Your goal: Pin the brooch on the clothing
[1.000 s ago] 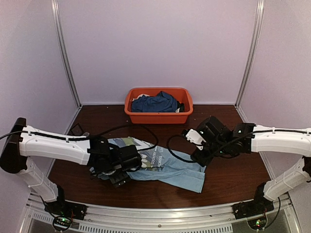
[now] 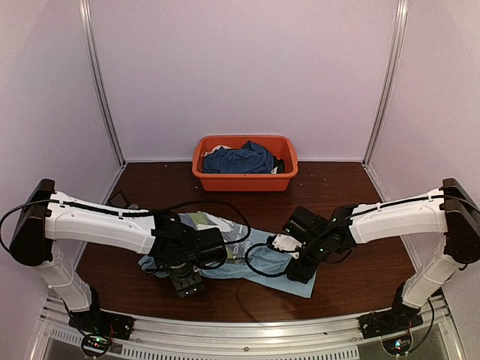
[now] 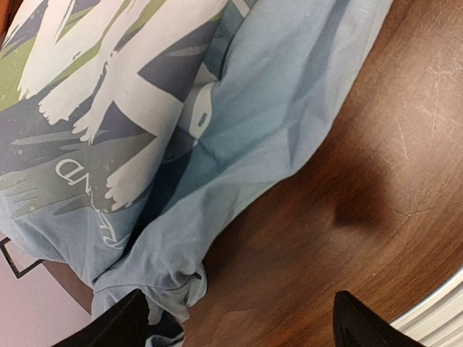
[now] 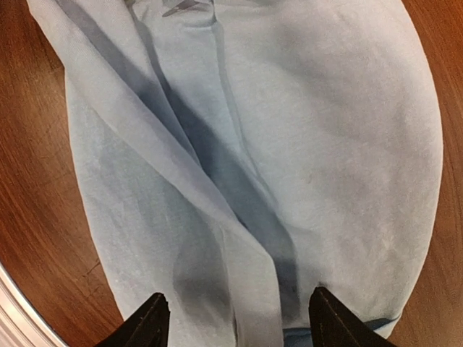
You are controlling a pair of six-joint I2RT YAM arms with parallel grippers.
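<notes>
A light blue garment (image 2: 259, 260) with a printed front lies rumpled across the table under both arms. In the left wrist view its print (image 3: 123, 94) shows, and its lower edge runs diagonally over the wood. My left gripper stands open over the table beside that edge, nothing between its fingers. Over the plain blue end of the garment, my right gripper is spread, with a raised fold (image 4: 249, 275) of cloth running into view between its fingertips; no grip on it shows. I cannot make out a brooch in any view.
An orange bin (image 2: 245, 182) with folded dark blue cloth (image 2: 240, 158) stands at the back. A small dark-framed object (image 2: 120, 199) lies at the left table edge. Bare wood is free in front of the garment and at the far right.
My right arm has moved left and toward the front, over the garment's right end. The left arm has shifted slightly right. The garment lies about as before.
</notes>
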